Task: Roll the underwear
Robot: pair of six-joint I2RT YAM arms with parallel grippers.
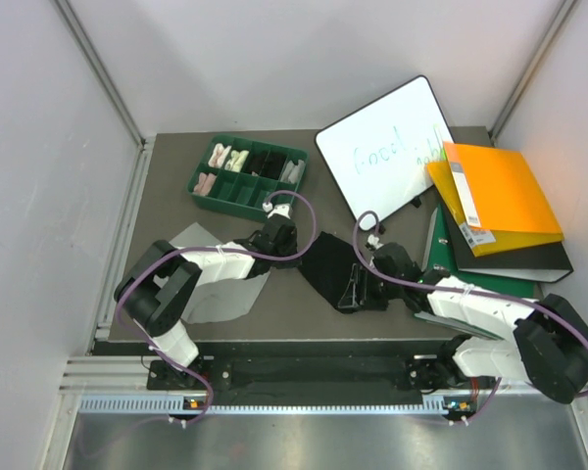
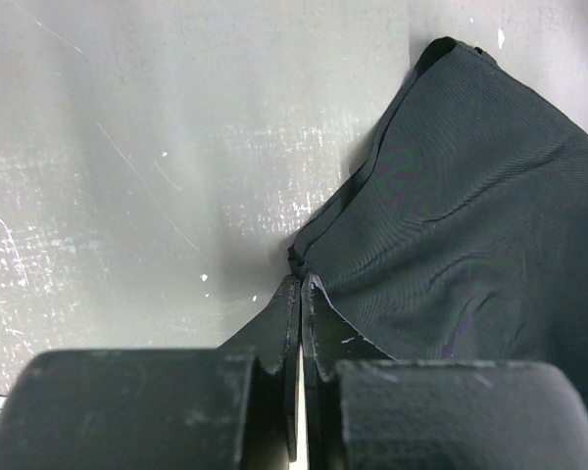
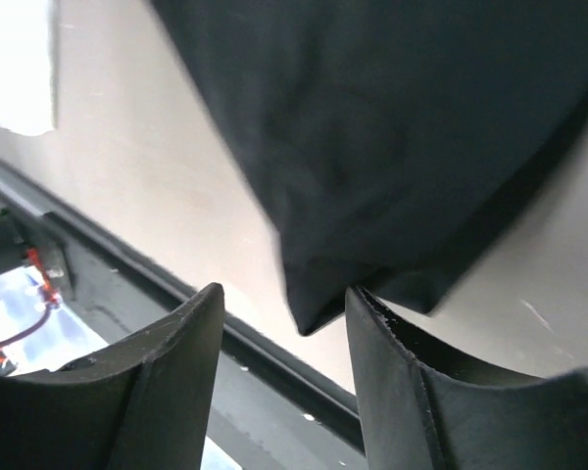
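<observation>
Dark underwear lies spread on the grey table between the grippers. In the left wrist view my left gripper is shut at the pointed left corner of the underwear; whether cloth is between its tips I cannot tell. In the right wrist view my right gripper stands part open over the near edge of the cloth, whose blurred folded corner sits between and just beyond its fingertips.
A green divided organizer with rolled items stands at the back. A whiteboard and stacked folders fill the right. A pale sheet lies at the left. The table's front edge is close below.
</observation>
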